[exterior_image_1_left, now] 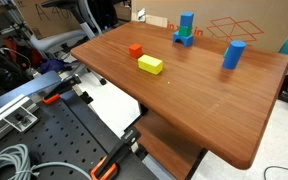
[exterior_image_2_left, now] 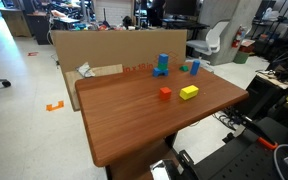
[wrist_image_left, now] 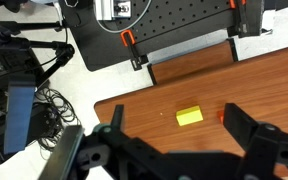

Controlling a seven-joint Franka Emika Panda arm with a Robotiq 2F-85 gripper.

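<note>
A yellow block (exterior_image_1_left: 150, 65) lies on the wooden table (exterior_image_1_left: 199, 98), with a smaller red block (exterior_image_1_left: 135, 50) close by. Farther back stands a blue and green stack (exterior_image_1_left: 186, 24) on a blue base, and a blue cylinder (exterior_image_1_left: 234, 54) is upright apart from it. Seen from the wrist, my gripper is open, its dark fingers spread wide and nothing held between them. It is above the table, with the yellow block (wrist_image_left: 189, 116) ahead between the fingers and the red block (wrist_image_left: 222, 117) nearer the right one. The gripper is not clearly visible in either exterior view.
A tan panel (exterior_image_2_left: 104, 50) rises along the table's back edge. Beside the table's front edge is a dark robot base with holes (wrist_image_left: 174, 25), with a gap between them. Much of the tabletop is bare.
</note>
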